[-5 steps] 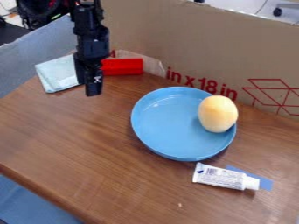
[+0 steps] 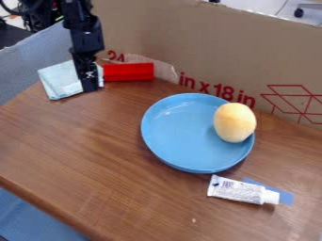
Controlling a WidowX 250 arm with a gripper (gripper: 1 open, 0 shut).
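Observation:
My black gripper [image 2: 88, 77] reaches down from the top left over a pale folded cloth [image 2: 60, 81] at the back left of the wooden table. Its fingertips are at or just above the cloth's right part; whether they touch it or are open or shut is unclear. A red object [image 2: 131, 71] lies just right of the gripper. A blue plate [image 2: 178, 131] holds a round pale yellow object [image 2: 234, 122] on its right side.
A white tube [image 2: 235, 188] lies at the front right, near a light blue patch. A cardboard wall [image 2: 251, 56] stands behind. The wooden table [image 2: 101, 160] is clear at the middle left and front.
My gripper has moved left and up in the view, from the bare table beside the cloth to over the cloth. The other things look unmoved.

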